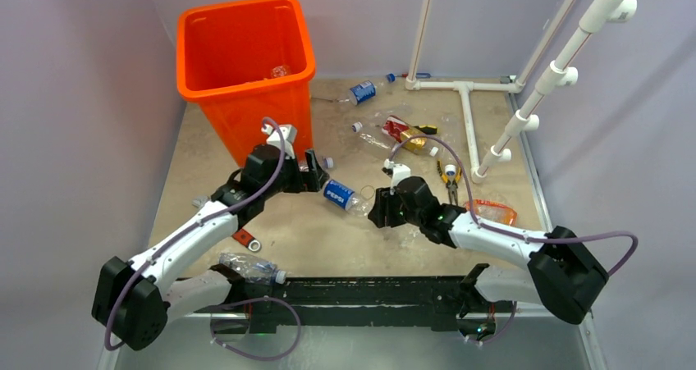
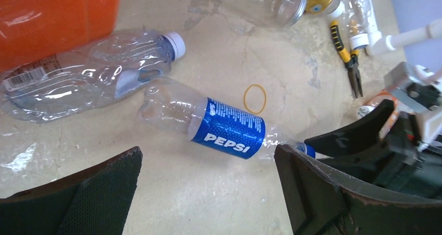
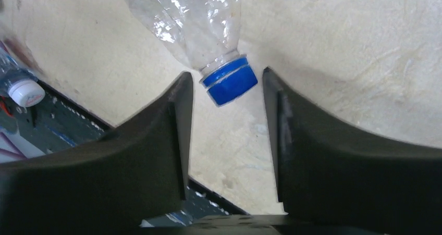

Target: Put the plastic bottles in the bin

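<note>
A Pepsi bottle (image 1: 340,194) (image 2: 224,128) lies on the board between my grippers. My right gripper (image 1: 379,214) is partly open around its blue cap (image 3: 232,84); I cannot tell whether the fingers touch it. My left gripper (image 1: 313,171) stands open above the board, left of that bottle, nothing between its fingers. A clear bottle (image 2: 83,78) lies beside the orange bin (image 1: 246,120). Another bottle (image 1: 246,265) lies at the front left, and several more (image 1: 365,91) lie at the back. A clear bottle shows inside the bin.
Pliers (image 2: 346,60), a rubber band (image 2: 255,99), a red tool (image 1: 244,239) and an orange item (image 1: 492,212) lie about. White pipes (image 1: 469,124) stand at the back right. The front middle of the board is fairly clear.
</note>
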